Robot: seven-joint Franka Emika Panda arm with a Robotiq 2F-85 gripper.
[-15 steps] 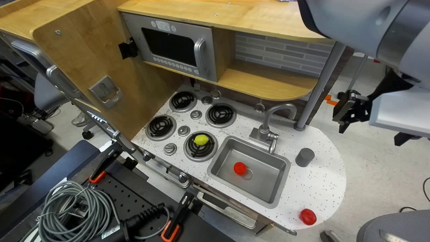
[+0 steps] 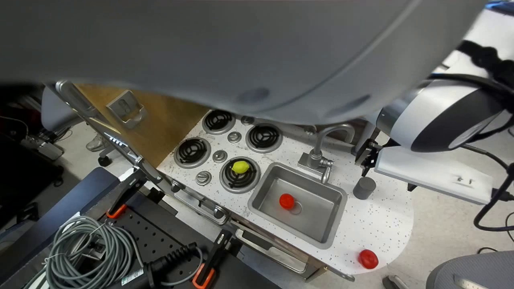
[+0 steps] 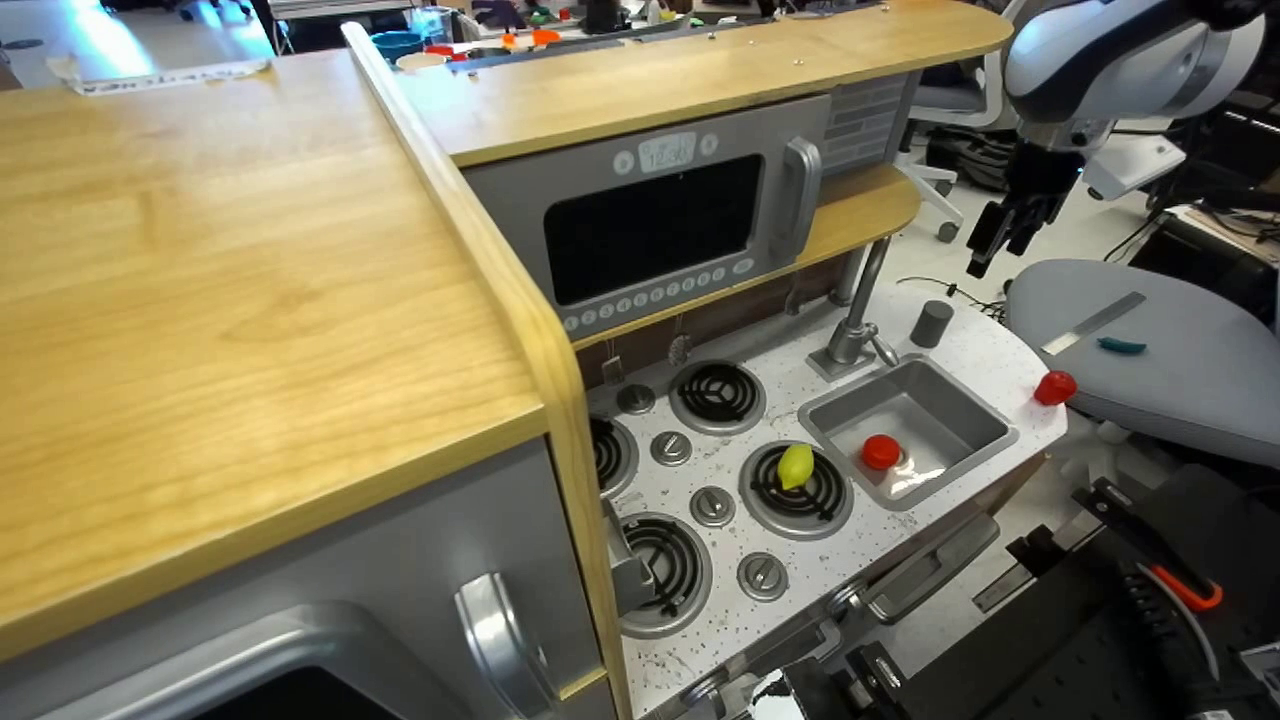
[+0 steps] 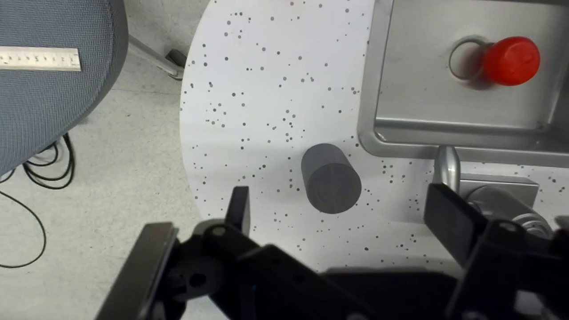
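My gripper is open, its two fingers wide apart with nothing held between them. In the wrist view a dark grey cylinder (image 4: 331, 184) stands on the speckled white counter, showing between the fingertips but farther down. Exterior view 1 has the gripper (image 2: 367, 156) above and behind that cylinder (image 2: 364, 188), near the faucet. A red round object (image 2: 286, 201) lies in the sink beside the drain ring. On the front right burner rests a yellow lemon (image 3: 795, 466). Another red object (image 2: 368, 259) sits at the counter's rounded right end.
The silver faucet (image 2: 316, 156) rises behind the sink (image 2: 340, 212), close to the gripper. A wooden shelf (image 3: 882, 204) and the microwave (image 3: 792, 132) overhang the counter's back. Counter space around the cylinder is clear.
In exterior view 1 the gripper has moved left and slightly down, toward the counter above the cylinder. Objects on the counter have stayed put.
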